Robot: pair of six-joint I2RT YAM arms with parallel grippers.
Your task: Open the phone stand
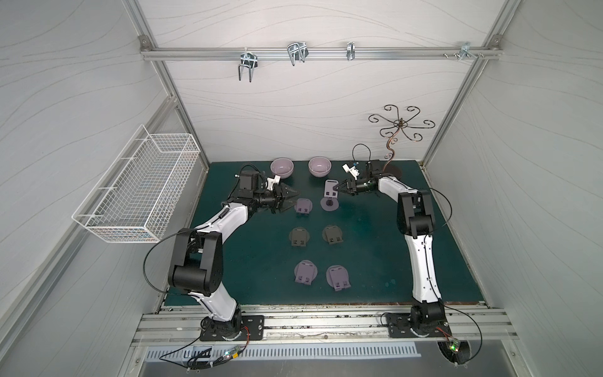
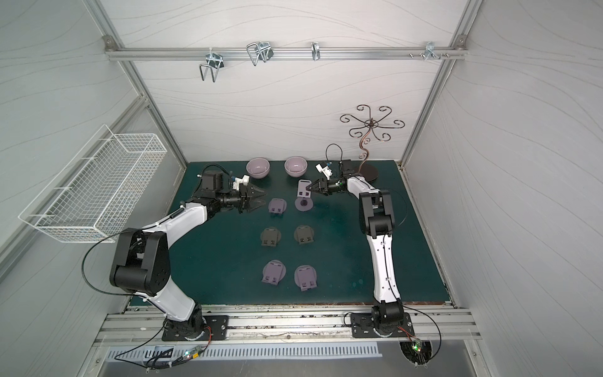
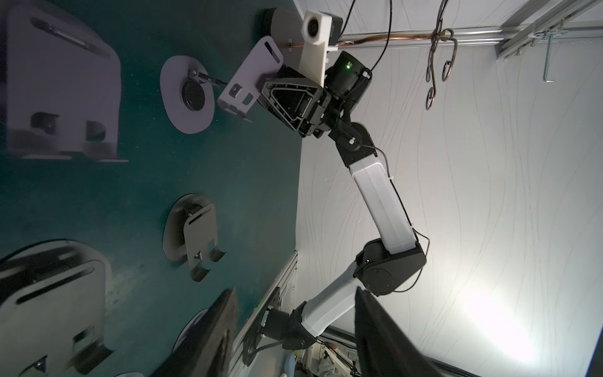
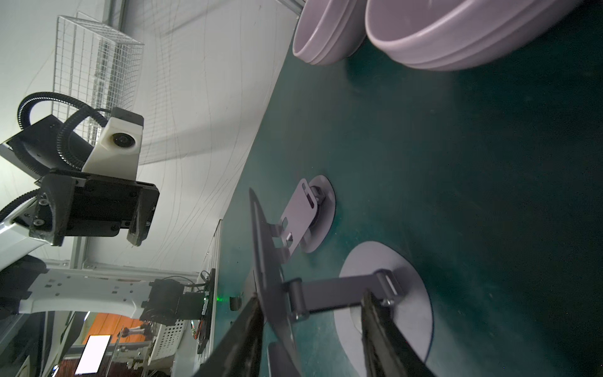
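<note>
The lilac phone stand at the back is unfolded, its plate [image 1: 330, 188] raised off its round base [image 1: 329, 204]. In the right wrist view its link [image 4: 339, 292] runs from the base to the plate, which is seen nearly edge-on. My right gripper is close in front of the stand, from the right side. Its fingers are apart, with the plate near the left one; contact is unclear. My left gripper hangs open and empty, left of the stand and above a folded lilac stand [image 1: 303, 205].
Two grey-brown stands [image 1: 299, 237] and two lilac ones [image 1: 306, 272] lie folded further forward. Bowls [image 1: 282, 167] stand along the back edge, and a metal ornament [image 1: 392, 168] rises at the back right. The front right of the table is clear.
</note>
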